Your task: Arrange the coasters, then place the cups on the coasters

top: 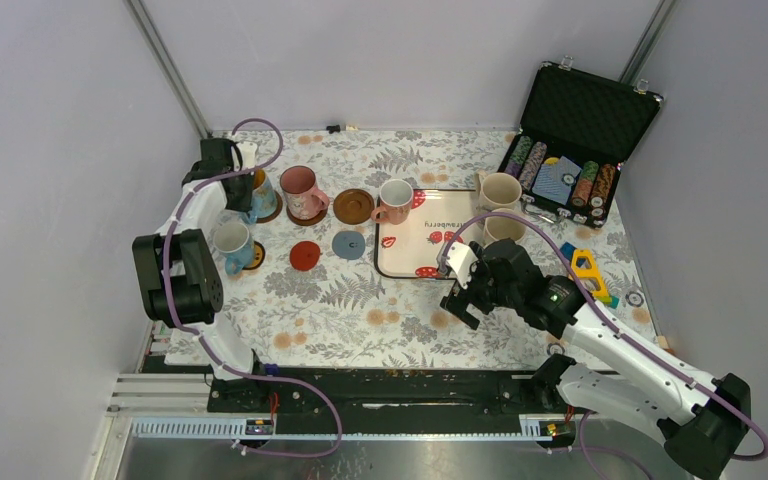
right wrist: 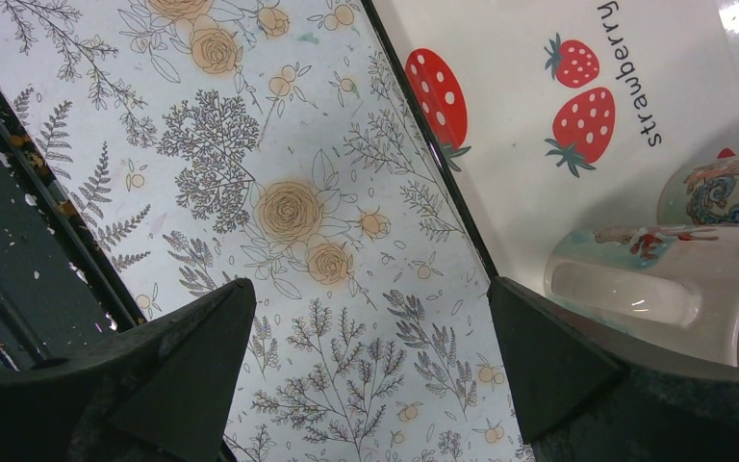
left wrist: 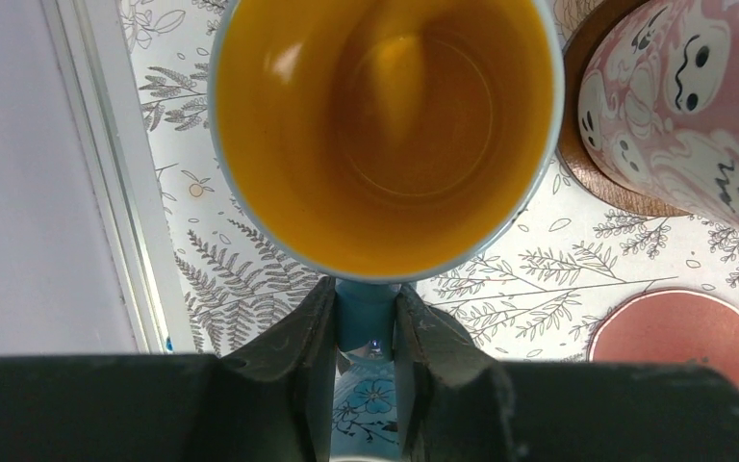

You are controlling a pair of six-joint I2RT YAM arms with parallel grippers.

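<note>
A light blue cup with a yellow inside (left wrist: pixel 385 135) sits at the left of the table on a brown coaster (top: pixel 272 216). My left gripper is shut on its blue handle. A pink cup (top: pixel 300 195) stands on a coaster to its right, and another blue cup (top: pixel 232 240) stands nearer the front. Empty brown (top: pixel 354 207), red (top: pixel 305 256) and blue-grey (top: pixel 349 244) coasters lie beside them. My right gripper stands open near the tray's front right, nothing between its fingers.
A strawberry tray (top: pixel 410 260) holds a pink-handled cup (top: pixel 396 200). Two cream cups (top: pixel 500 190) stand at its right, with an open chip case (top: pixel 570 170) behind. The front middle of the table is clear.
</note>
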